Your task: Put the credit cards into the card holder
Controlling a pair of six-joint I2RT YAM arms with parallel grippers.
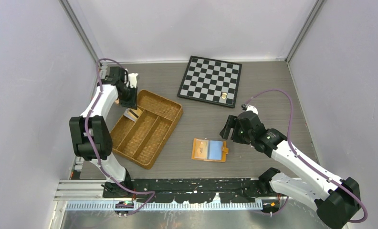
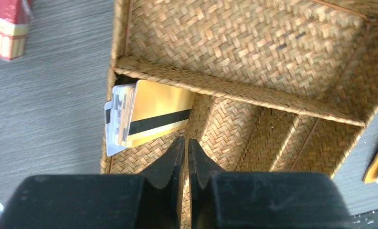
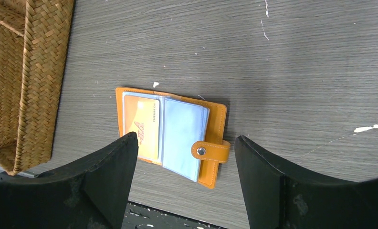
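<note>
A stack of cards, yellow and light blue, leans in a narrow compartment of the wicker basket. My left gripper is above that compartment, fingertips close together, nothing visible between them. The orange card holder lies open on the table right of the basket, with an orange card and a blue sleeve showing. My right gripper hangs above it, open and empty.
A checkerboard with a small cream object stands at the back. A red striped box lies beside the basket in the left wrist view. The table around the holder is mostly clear.
</note>
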